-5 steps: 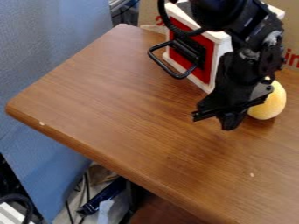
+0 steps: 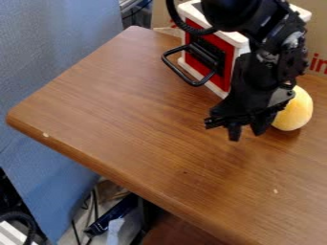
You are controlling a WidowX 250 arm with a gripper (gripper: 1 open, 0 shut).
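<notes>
My black gripper [image 2: 235,128] hangs low over the wooden table [image 2: 141,134] at the right side, its fingertips pointing down near the tabletop; whether they are parted or closed is hard to make out. Just right of it, partly behind the arm, sits a pale yellow round object [image 2: 296,113]. Behind the arm stands a red and white box-like item [image 2: 223,77] with a black wire handle [image 2: 171,61] on its front.
A cardboard box [image 2: 313,42] is at the back right. The left and middle of the tabletop are clear. Beyond the table's left edge are a blue padded panel [image 2: 52,77] and cables with clutter on the floor.
The gripper has shifted very slightly left, its fingertips at a slightly different angle. The yellow object and the box look unmoved.
</notes>
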